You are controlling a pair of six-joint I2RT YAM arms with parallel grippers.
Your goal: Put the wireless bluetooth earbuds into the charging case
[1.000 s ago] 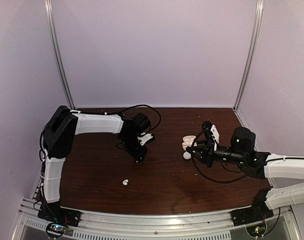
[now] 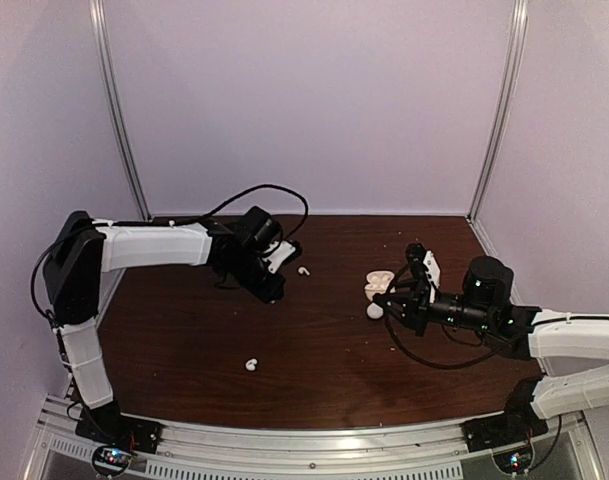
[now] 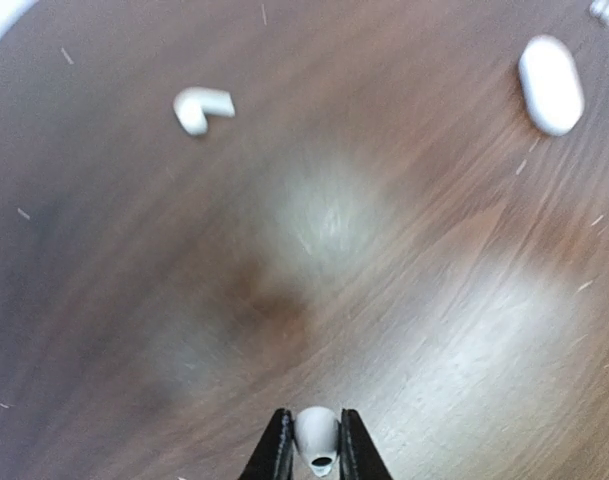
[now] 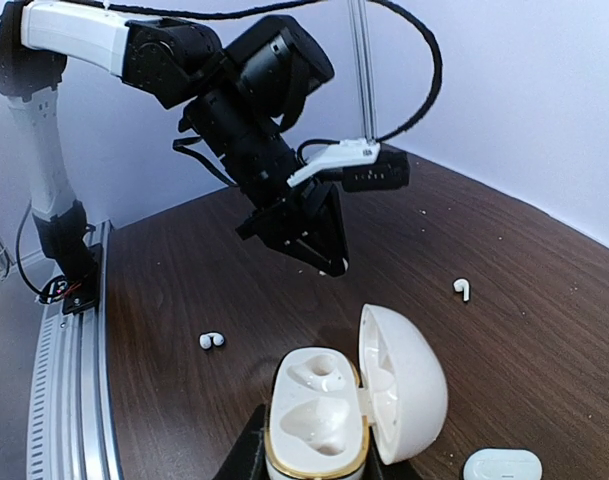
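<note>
An open white earbud case (image 4: pixel 314 410), lid (image 4: pixel 402 385) raised, is clamped in my right gripper (image 2: pixel 389 298), its wells facing up in the right wrist view. In the left wrist view my left gripper (image 2: pixel 274 290) is closed round a small white piece (image 3: pixel 316 435), apparently an earbud, above the table. A white earbud (image 2: pixel 303 271) (image 4: pixel 462 288) lies on the table toward the back. Another small white piece (image 2: pixel 251 364) (image 4: pixel 211 340), apparently earbuds or an earbud, lies nearer the front.
A white oval object (image 3: pixel 551 86) (image 4: pixel 502 464) lies on the table beside the right gripper. The brown tabletop (image 2: pixel 324 380) is otherwise mostly clear, walled at the sides and back, with a metal rail along the front.
My left arm has moved up and back toward the left, uncovering the earbud at the back. The right arm and case have stayed still.
</note>
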